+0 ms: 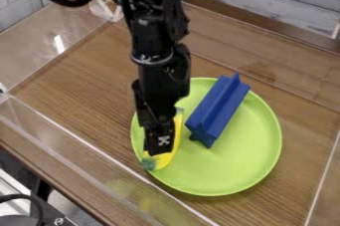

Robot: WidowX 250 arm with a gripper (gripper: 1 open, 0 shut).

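My black gripper hangs low over the left side of a green plate, right over a yellow banana-like object with a green tip, largely hiding it. The gripper is open; whether its fingers touch the yellow object is hard to tell. A long, ridged blue block lies on the plate to the right of the gripper.
The plate rests on a wooden surface. Clear low walls edge the left and front. A pale wooden wall stands behind. Bare wood lies left of and behind the plate.
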